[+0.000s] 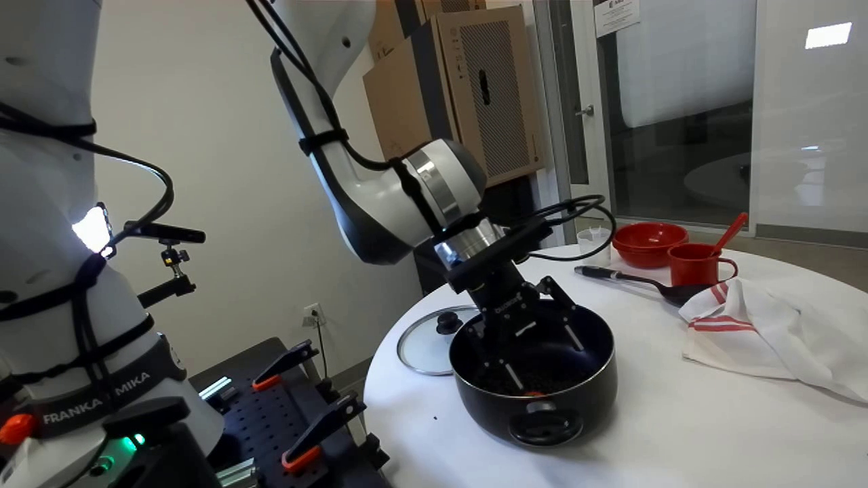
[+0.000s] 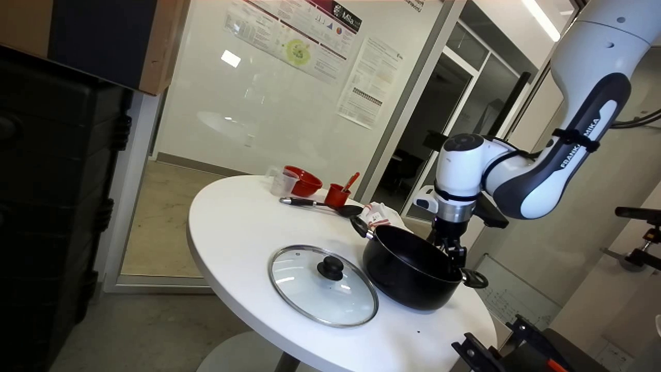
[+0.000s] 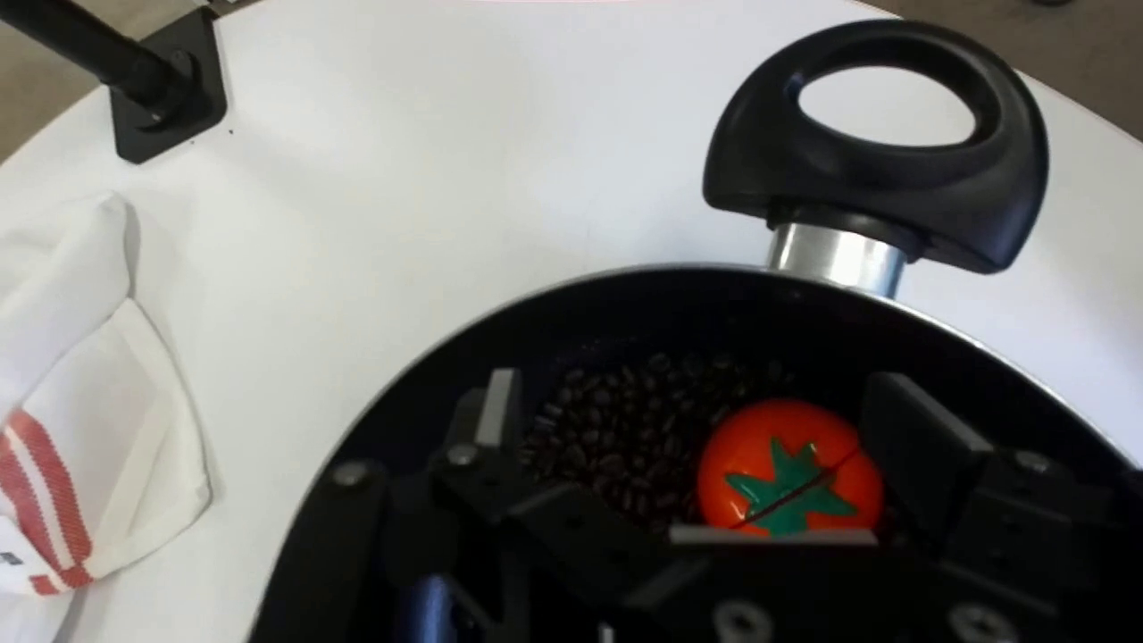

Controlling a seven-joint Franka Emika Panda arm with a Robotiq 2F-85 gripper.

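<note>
A black pot [image 1: 480, 402] stands on the white table, its inside partly hidden by my gripper. Dark beans [image 3: 611, 434] cover part of its floor. Among them, close to the wall below one handle [image 3: 879, 177], lies a red tomato [image 3: 739, 455] with a green star-shaped top. My gripper is open and reaches down into the pot; in the wrist view the tomato shows between its fingers, nearer the right one, with nothing gripped. In the second exterior view the gripper's lower end [image 2: 455, 254] dips behind the pot's near rim.
A glass lid [image 2: 322, 294] lies flat beside the pot. Farther back are a black ladle [image 1: 626, 279], a red mug [image 1: 692, 267], red bowls [image 1: 647, 244], a clear measuring cup [image 2: 283, 184] and a striped white towel [image 1: 765, 329]. The front right of the table is clear.
</note>
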